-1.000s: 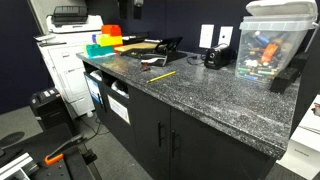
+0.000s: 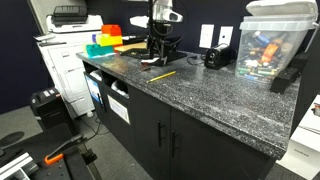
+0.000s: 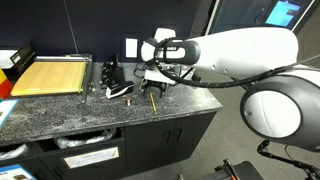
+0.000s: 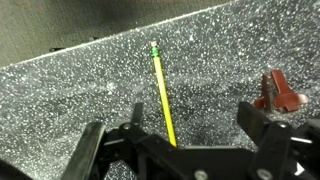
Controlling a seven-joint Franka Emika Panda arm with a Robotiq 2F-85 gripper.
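Observation:
A yellow pencil (image 4: pixel 163 92) lies on the dark speckled counter (image 4: pixel 215 75), its eraser end toward the front edge. In the wrist view my gripper is open, with one finger on each side of the pencil's line and nothing held. A reddish-brown clip-like object (image 4: pixel 284 92) rests to the right of the pencil, by the right finger. From the side, the gripper (image 2: pixel 157 60) hangs low over the counter, behind the pencil (image 2: pixel 162 76). The second exterior view shows the pencil (image 3: pixel 153 102) in front of the arm.
A clear bin of colourful items (image 2: pixel 268 50) stands at the counter's right, with a black device (image 2: pixel 218 56) beside it. A wooden board (image 3: pixel 48 76) and a black rack (image 3: pixel 113 78) lie left. The front-right counter is clear.
The gripper has come down from high above the counter to just over it, moving a good way sideways as well. The pencil and the other items have stayed in place.

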